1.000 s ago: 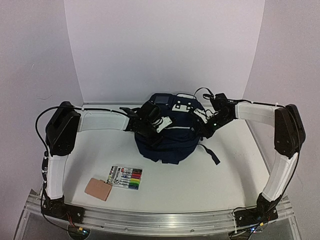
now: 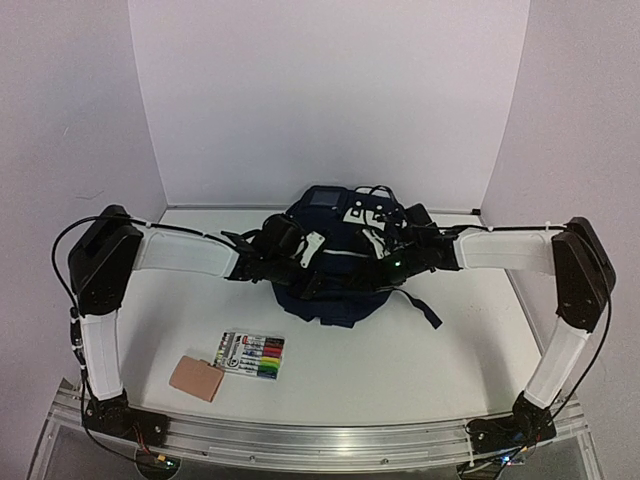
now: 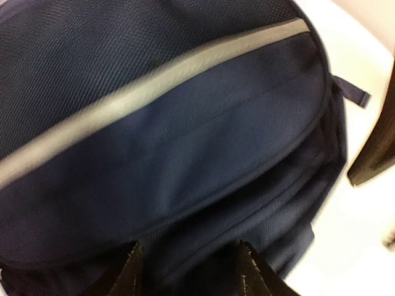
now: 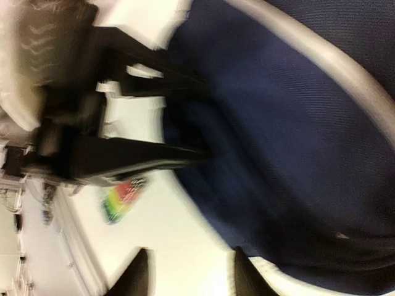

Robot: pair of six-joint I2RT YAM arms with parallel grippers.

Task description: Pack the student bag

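Observation:
The dark navy student bag (image 2: 340,303) lies on the table, its pale zip strip (image 3: 154,86) crossing the left wrist view. At the bag's near left part is my left gripper (image 2: 310,287), its fingers spread apart over folded fabric; both tips also show against the bag in the right wrist view. My right gripper (image 2: 368,275) is over the bag's right part. Its fingers (image 4: 247,274) stand apart, with white table and the bag's edge behind the gap. Whether either touches the cloth is unclear. A marker set (image 2: 250,354) lies front left.
A tan pouch-like item (image 2: 196,378) lies beside the markers. A loose strap (image 2: 422,308) trails right of the bag. The two grippers are close together over the bag; the table's front middle and right are clear.
My right gripper has moved left and inward over the bag. The bag, markers and tan item have stayed in place.

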